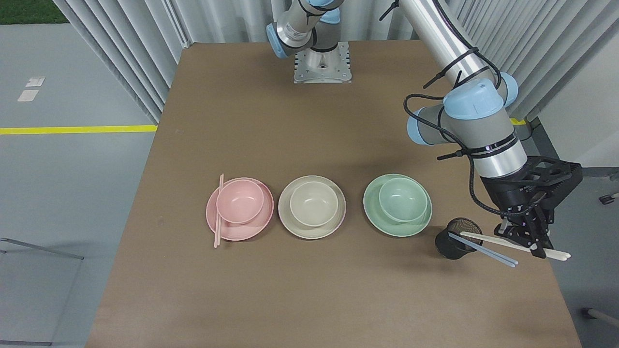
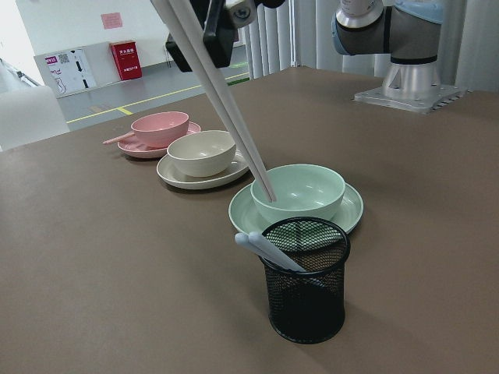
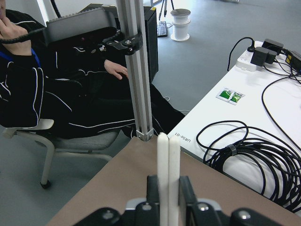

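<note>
My gripper (image 1: 537,243) is shut on a pair of white chopsticks (image 3: 168,180), held just above the black mesh cup (image 2: 306,312), in which light blue chopsticks (image 1: 487,252) stand leaning. Their lower ends reach down to the right of the green bowl (image 1: 403,198) on its green plate (image 1: 397,229). A cream bowl (image 1: 313,203) on its plate sits in the middle. At left, a pink bowl (image 1: 239,200) sits on a pink plate with pink chopsticks (image 1: 217,235) resting at its side.
My own arm's base (image 1: 322,69) stands at the back of the table (image 1: 290,290). The table front is clear. Beyond the edge the wrist view shows a seated person, a post and a white desk (image 3: 207,113) with coiled cables.
</note>
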